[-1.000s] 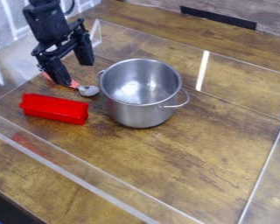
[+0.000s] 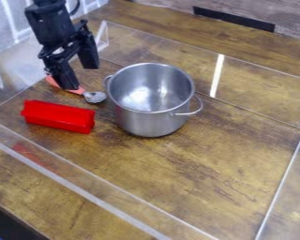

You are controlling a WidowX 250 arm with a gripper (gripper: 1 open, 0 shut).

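Observation:
My black gripper (image 2: 67,67) hangs at the upper left, open, above a red-handled utensil (image 2: 63,83) with a metal head lying on the table. A red block-like object (image 2: 59,116) lies below it at the left. A steel pot (image 2: 150,112) with two side handles stands at the middle, right of the gripper, and looks empty.
The wooden table (image 2: 202,187) is clear at the right and in the foreground. Pale strips mark its surface, and a dark edge shows at the bottom left.
My gripper has shifted very slightly. The pot and the red objects have not moved.

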